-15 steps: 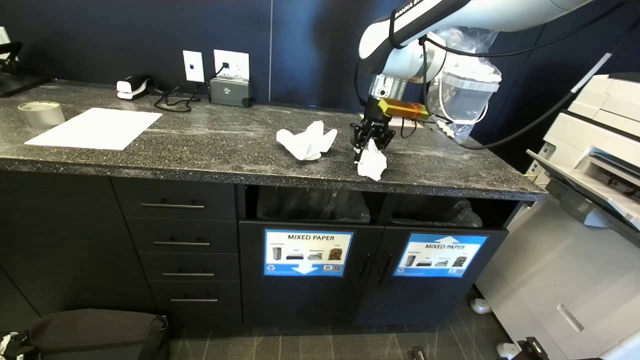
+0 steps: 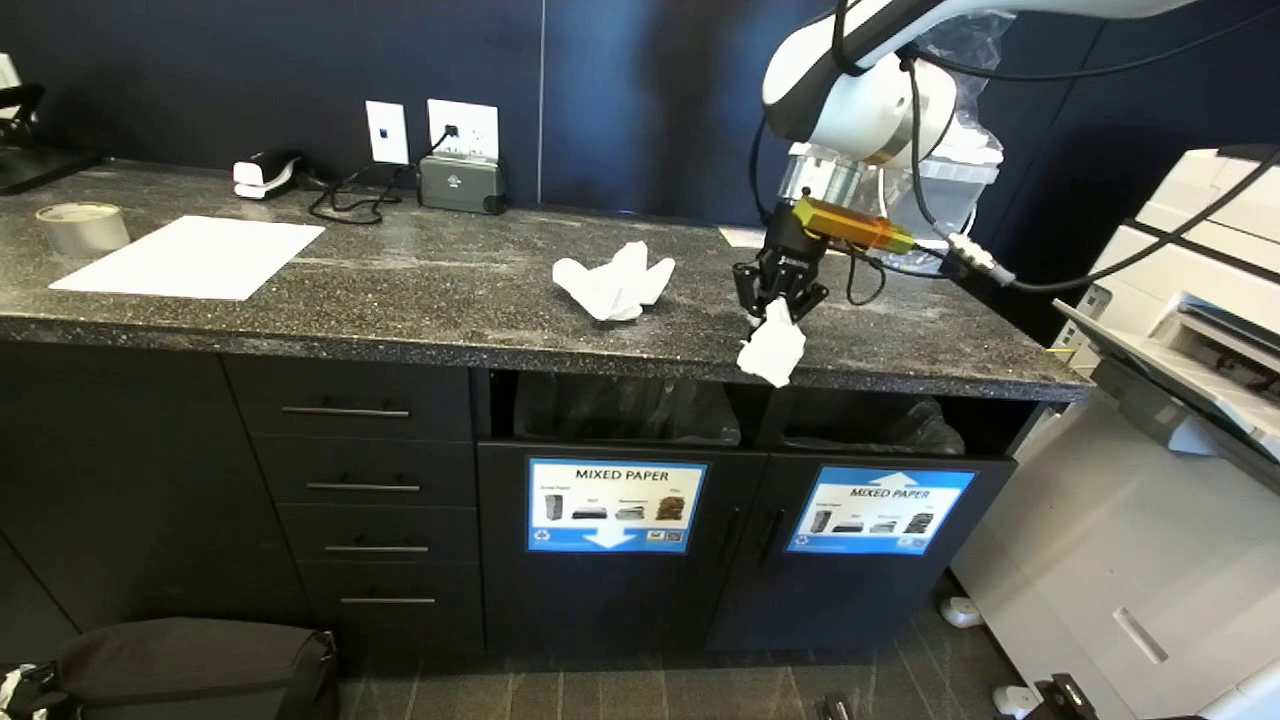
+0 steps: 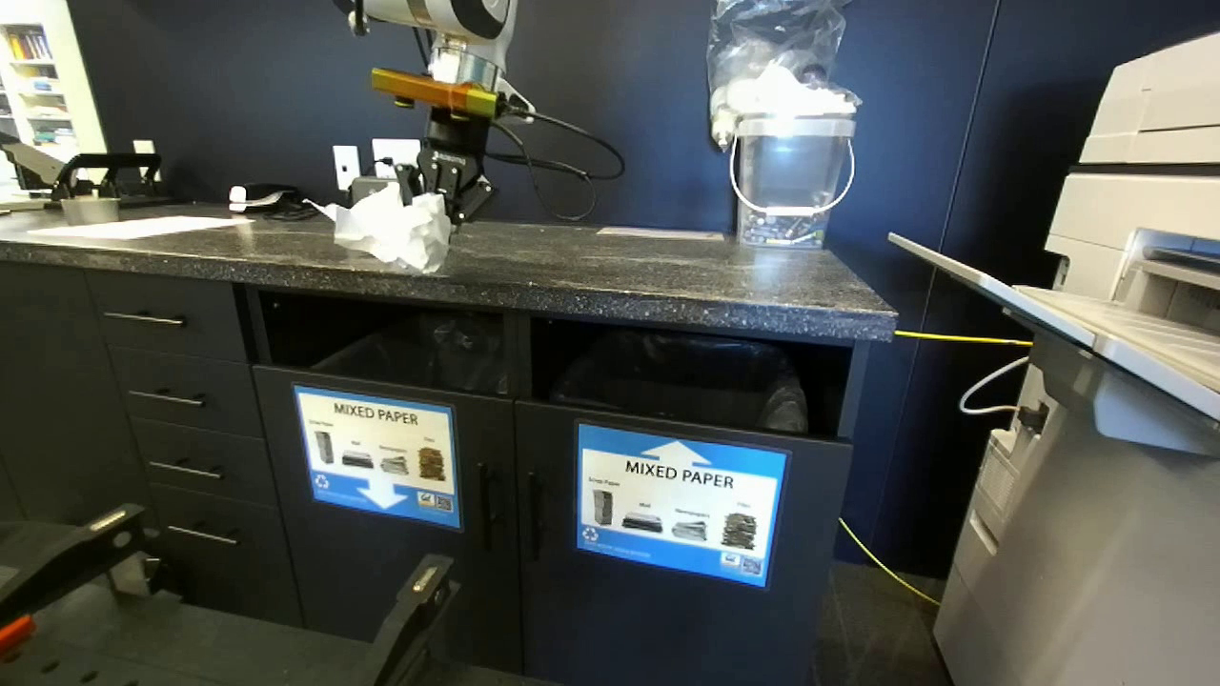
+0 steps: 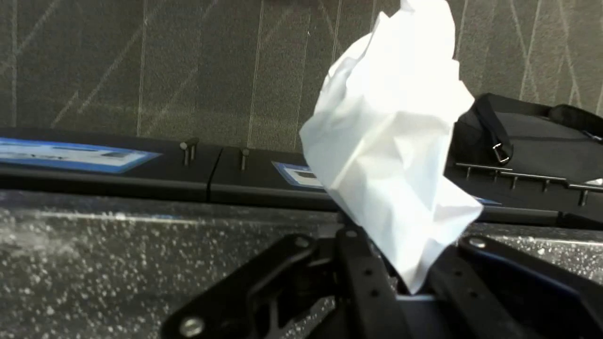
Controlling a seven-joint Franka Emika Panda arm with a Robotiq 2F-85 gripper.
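One crumpled white paper (image 4: 395, 135) is pinched at its narrow end in my gripper (image 2: 780, 298), which is shut on it. In exterior view 1 that held paper (image 2: 773, 344) hangs at the counter's front edge, its lower end reaching just past the edge. A second crumpled paper (image 2: 614, 283) lies on the counter, left of the gripper. From exterior view 2, white paper (image 3: 400, 231) covers much of the gripper, and I cannot clearly separate the two pieces there. Below the counter, the open slots show a left bin (image 2: 624, 408) and a right bin (image 2: 876, 422), both lined with plastic bags.
A flat white sheet (image 2: 190, 256), a roll of tape (image 2: 82, 228) and a stapler (image 2: 266, 175) occupy the counter's left part. At the back right stands a clear bucket (image 3: 789, 171). The printer (image 2: 1182, 360) rises beyond the counter's right end. The counter's front middle has a crumpled paper on it.
My gripper has moved right and slightly toward the counter's front edge, carrying the held paper with it. The other crumpled paper has stayed where it was.
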